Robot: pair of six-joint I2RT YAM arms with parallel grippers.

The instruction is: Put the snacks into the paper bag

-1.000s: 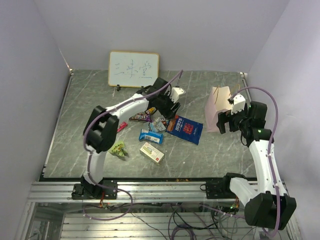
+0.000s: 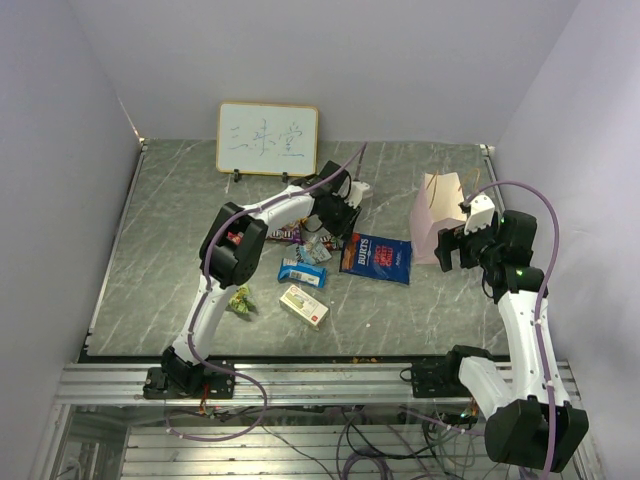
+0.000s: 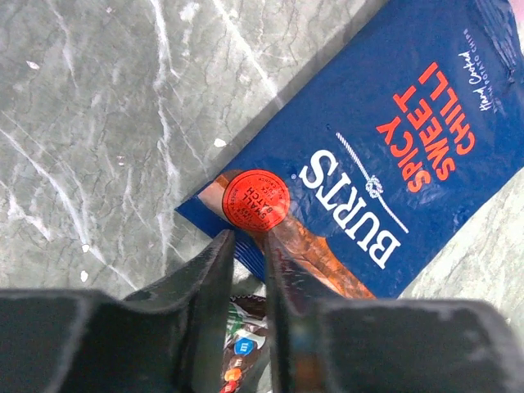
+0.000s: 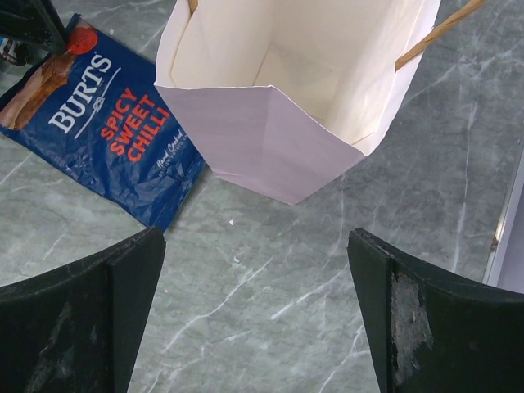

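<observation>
A navy Burts crisps bag (image 2: 375,257) lies flat left of the pale pink paper bag (image 2: 435,215), which stands open and looks empty in the right wrist view. My left gripper is down on the crisps bag's end, fingertips close together at its corner; whether they grip it is unclear. More snacks lie below and left: a blue packet (image 2: 303,273), a cream box (image 2: 304,306), a green packet (image 2: 239,301) and several chocolate wrappers (image 2: 285,233). My right gripper hangs open beside the paper bag, with nothing between its fingers.
A whiteboard (image 2: 267,138) stands at the back left. The left side of the worktop (image 2: 150,250) and the area right of the cream box are clear. Walls border the worktop at the back and sides.
My left gripper has shifted slightly and the arm's elbow has moved to the right. The crisps bag has slid a little to the right. The right arm is nearly still.
</observation>
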